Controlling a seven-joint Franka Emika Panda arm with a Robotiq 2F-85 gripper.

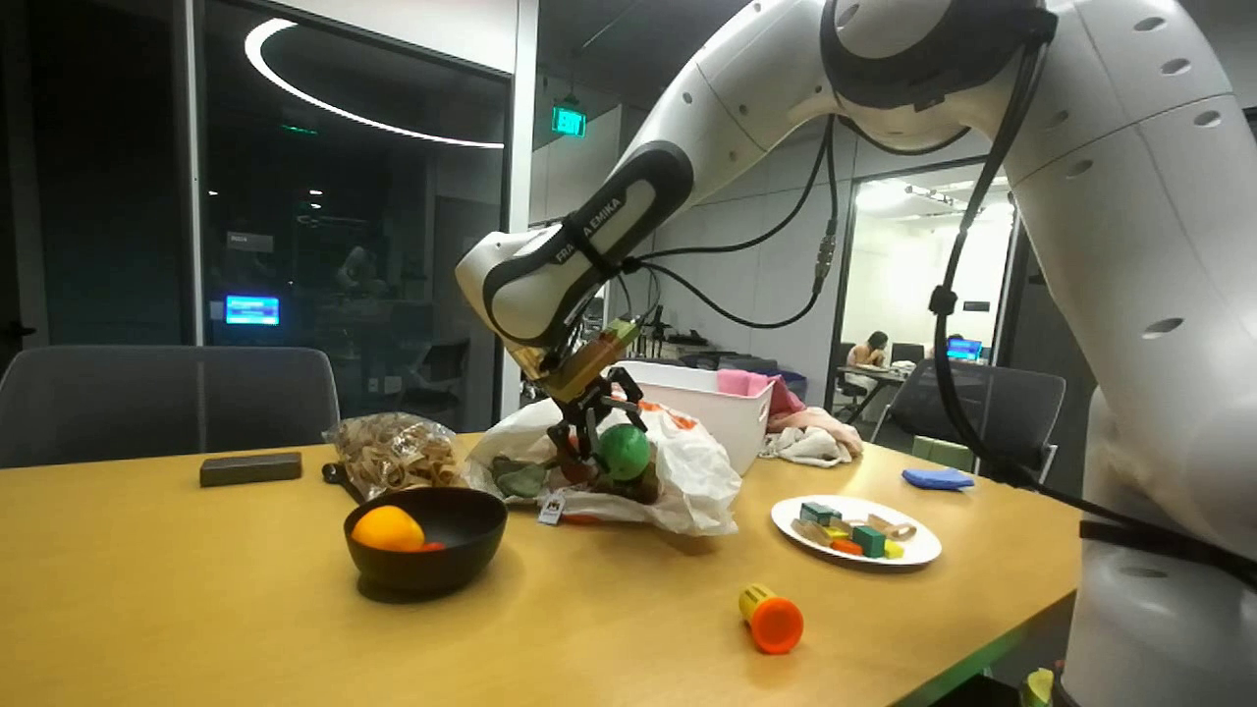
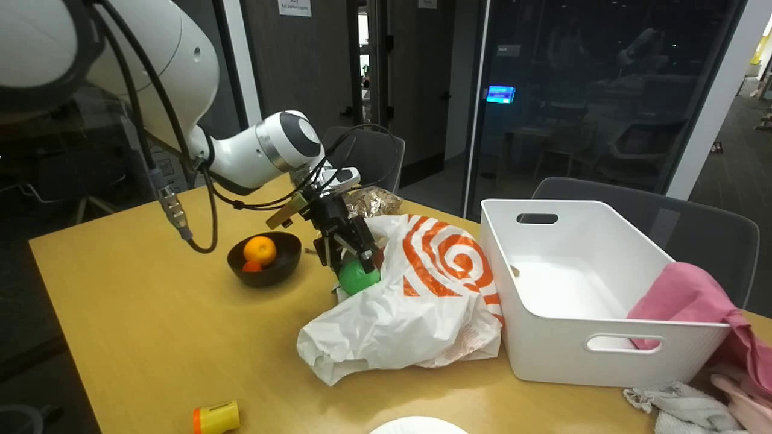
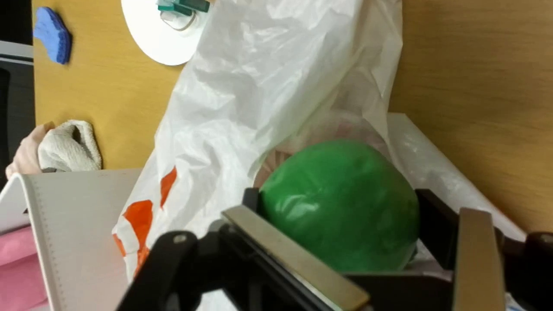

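My gripper is low over the mouth of the white plastic bag, fingers open wide around a green ball. In the wrist view the ball fills the space between the fingers, with one black pad close against its right side. Whether it rests on the bag's contents is hidden. From the other side, exterior view 2 has the ball beneath the gripper at the bag's near-left edge. The red round thing inside the bag is mostly covered by the fingers.
A black bowl with an orange fruit stands left of the bag. Behind the bag is a white bin. A white plate of blocks and a yellow-orange cylinder lie to the right. The front left table is clear.
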